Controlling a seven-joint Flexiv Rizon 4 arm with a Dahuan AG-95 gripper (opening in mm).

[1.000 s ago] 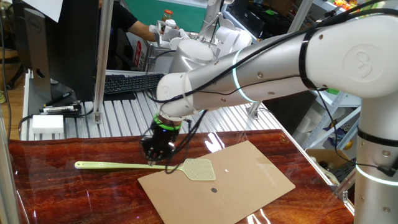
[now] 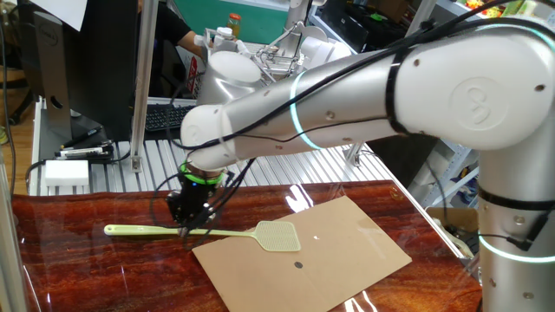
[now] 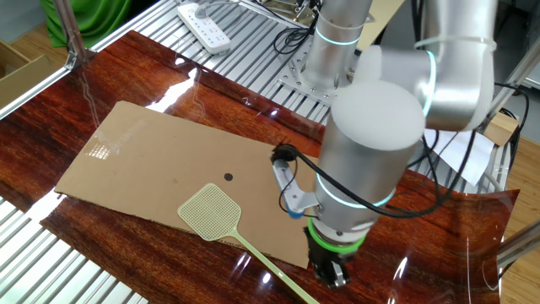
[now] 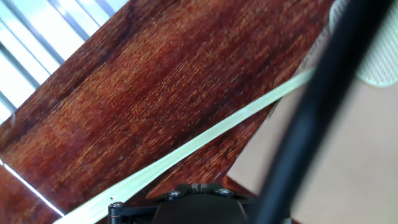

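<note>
A pale green fly swatter (image 2: 278, 236) lies flat, its mesh head on the cardboard and its handle reaching left across the dark wood. My gripper (image 2: 184, 227) is over the middle of the handle in exterior view 1; whether it touches cannot be told. In exterior view 2 the gripper (image 3: 334, 274) appears to the right of the handle, with the swatter head (image 3: 209, 211) farther left. The handle (image 4: 205, 138) runs diagonally through the wrist view, passing by the dark gripper parts at the bottom edge. These frames do not make clear how the fingers stand.
A flat cardboard sheet (image 2: 347, 260) with a small dark round spot (image 3: 228, 177) lies on the glossy wood surface (image 2: 78, 269). A white power strip (image 3: 204, 29) rests on the metal slats behind. A black cable (image 4: 311, 118) crosses the wrist view. Bare wood lies left of the cardboard.
In exterior view 1 my gripper has moved left along the swatter's handle, away from its head. The swatter and the cardboard have stayed in place.
</note>
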